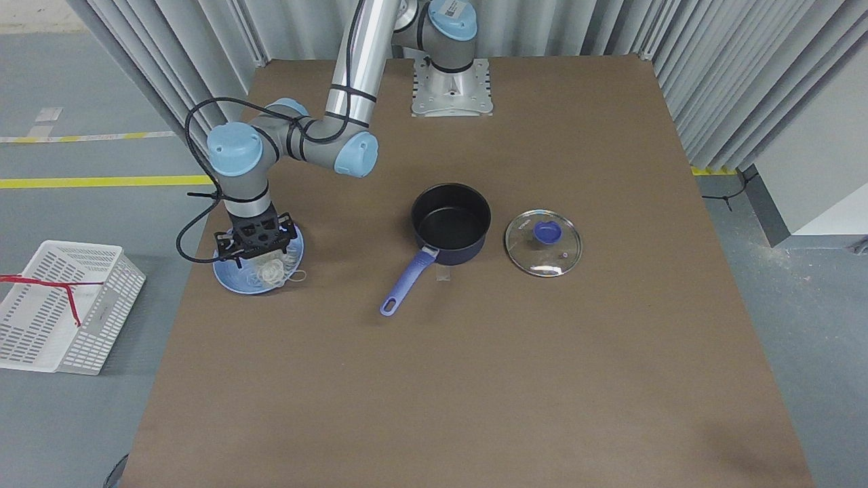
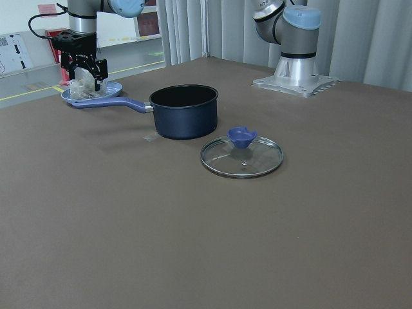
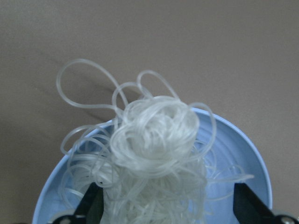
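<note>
A light blue plate (image 1: 234, 278) at the table's left side holds a tangle of translucent white noodles (image 3: 152, 135). The gripper is low over the plate, open, its dark fingers either side of the noodle tangle; contact is unclear. To the right sits a dark saucepan (image 1: 449, 215) with a purple handle pointing toward the front left. A glass lid (image 1: 542, 252) with a blue knob lies flat on the table to the right of the pan.
A white plastic basket (image 1: 97, 325) with red straps stands on the floor left of the table. The front and right of the brown table (image 1: 569, 382) are otherwise clear. The robot's base stands at the back edge, with curtains behind.
</note>
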